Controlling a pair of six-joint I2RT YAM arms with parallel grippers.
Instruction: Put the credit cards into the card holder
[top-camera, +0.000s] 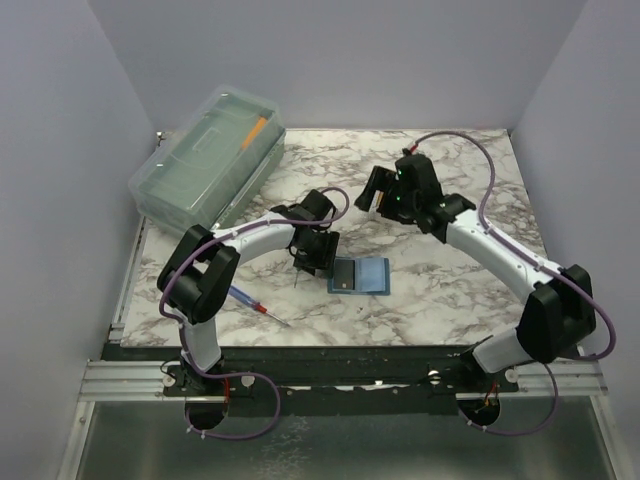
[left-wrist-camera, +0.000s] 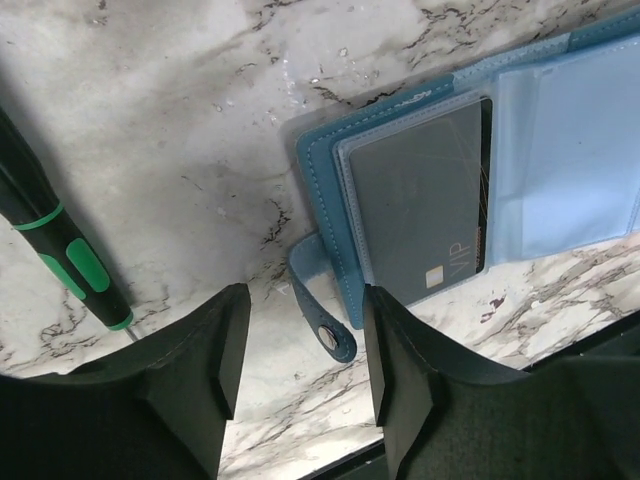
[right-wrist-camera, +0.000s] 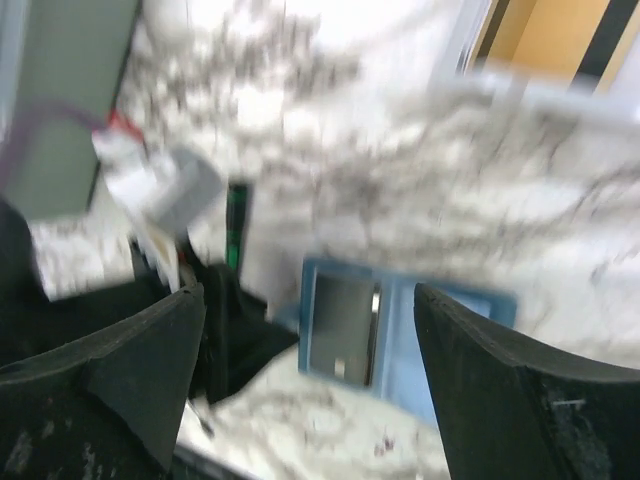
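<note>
The blue card holder (top-camera: 372, 276) lies unfolded on the table. In the left wrist view a grey VIP card (left-wrist-camera: 425, 195) sits in its left pocket, while the light-blue right half (left-wrist-camera: 580, 150) looks empty. The holder's strap (left-wrist-camera: 318, 305) with a snap sticks out from the left edge. My left gripper is at that edge, its fingers apart on either side of the strap, not closed on it. Behind the holder hangs my open right gripper, empty. An orange card (right-wrist-camera: 565, 35) lies in the white box (right-wrist-camera: 540, 92).
A screwdriver-like tool (top-camera: 262, 308) lies left of the holder, with a dark green-marked pen tool (left-wrist-camera: 60, 230) beside my left gripper. The large lidded container (top-camera: 205, 160) fills the back left. The right side of the table is clear.
</note>
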